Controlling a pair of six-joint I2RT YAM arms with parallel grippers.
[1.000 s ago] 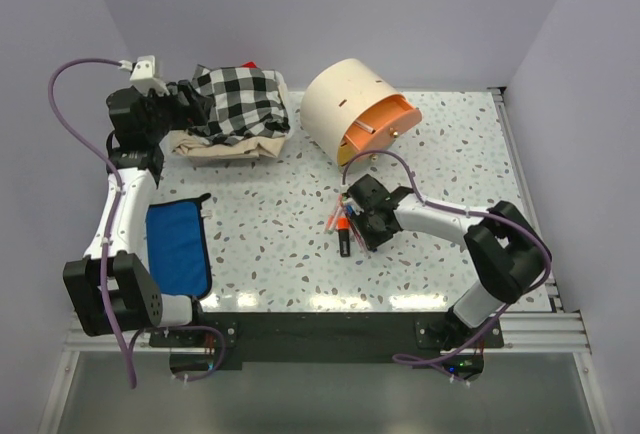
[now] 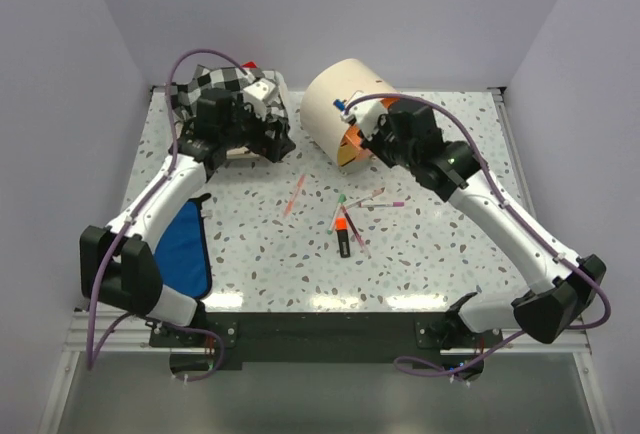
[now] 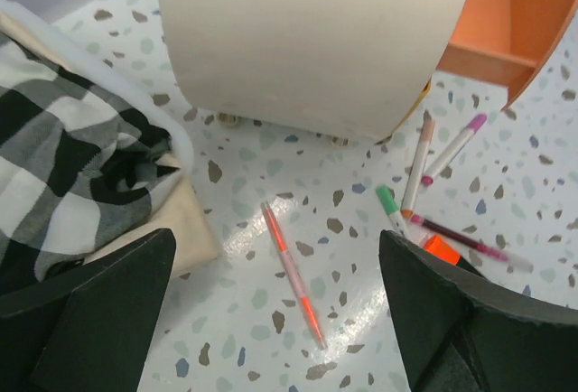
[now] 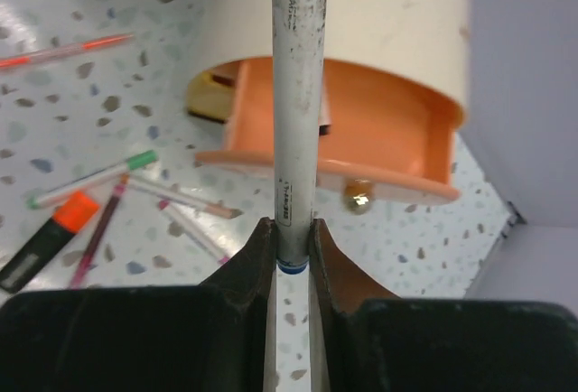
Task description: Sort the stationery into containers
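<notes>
In the right wrist view, my right gripper holds an upright white marker (image 4: pixel 296 112) with blue ends, before the cream cylindrical organizer (image 2: pixel 330 104) and its orange compartment (image 4: pixel 379 130). My left gripper (image 2: pixel 276 140) is open above the table left of the organizer. Below lie an orange pen (image 3: pixel 293 272), a green-capped marker (image 3: pixel 389 202), light markers (image 3: pixel 419 162), a dark pink pen (image 4: pixel 97 234) and a black-orange highlighter (image 4: pixel 41 247).
A bin with checked cloth (image 3: pixel 63 148) stands back left. A blue pouch (image 2: pixel 180 249) lies at left front. The right side of the table is clear.
My right gripper has risen toward the organizer with the marker, which was among the pens earlier. My left gripper has moved right from the far left, toward the middle.
</notes>
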